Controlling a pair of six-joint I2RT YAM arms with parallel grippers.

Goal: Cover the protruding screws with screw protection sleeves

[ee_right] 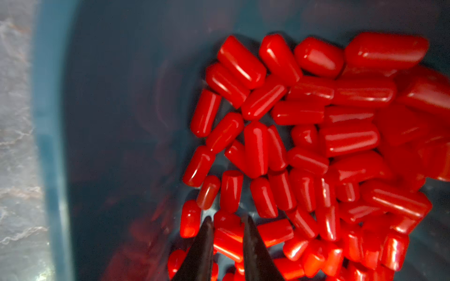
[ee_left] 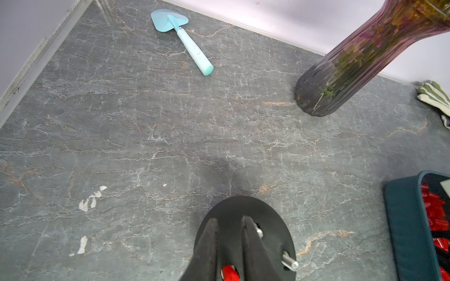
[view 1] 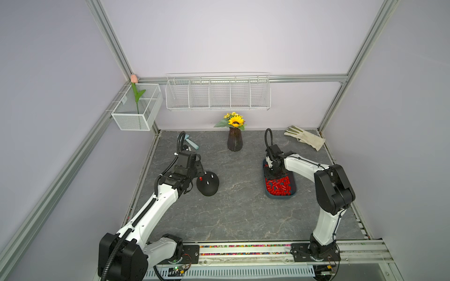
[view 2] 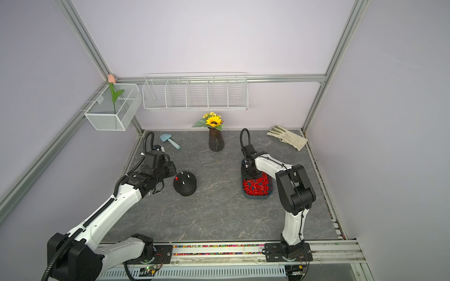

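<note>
A black dome [ee_left: 234, 210] carries metal screws; one screw [ee_left: 289, 261] and another screw [ee_left: 258, 230] stand bare, while a red sleeve [ee_left: 229, 273] shows low between my left fingers. Above the dome my left gripper is parted, and whether it touches the red sleeve cannot be told. On the right, a dark teal bin [ee_right: 51, 154] holds many red sleeves [ee_right: 281, 140]. Inside it, my right gripper points down at the pile, its tips apart. Red sleeves [ee_right: 228, 244] show in the gap; none is clearly gripped.
A vase with sunflowers [view 1: 234, 139] stands at the back middle. A small blue trowel [ee_left: 189, 46] lies back left and a glove [view 1: 305, 136] back right. Bare table [view 1: 239, 196] separates the dome from the bin.
</note>
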